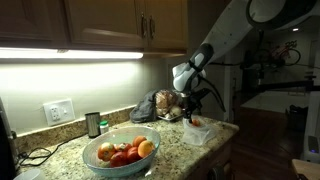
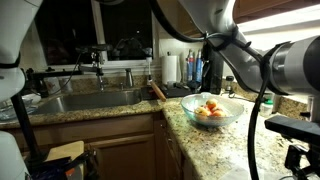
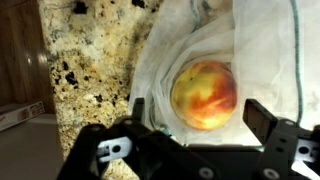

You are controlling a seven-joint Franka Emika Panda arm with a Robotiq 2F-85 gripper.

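In the wrist view a red and yellow peach (image 3: pixel 204 95) lies on a white translucent bag (image 3: pixel 262 72), with folds of the bag around it. My gripper is open, its dark fingers to the left and right of the peach's lower edge, and nothing is gripped. From exterior view 1 the gripper (image 1: pixel 189 119) shows just over the bag (image 1: pixel 200 132) near the counter's far right end. Exterior view 2 cuts off the gripper's lower part at the right edge.
A large pale bowl (image 1: pixel 90 153) of several fruits stands on the speckled counter (image 1: pixel 172 146). Bagged items (image 1: pixel 166 101) sit by the wall behind the gripper. A dark canister (image 1: pixel 93 124) stands behind the bowl. Counter between bowl and bag is clear.
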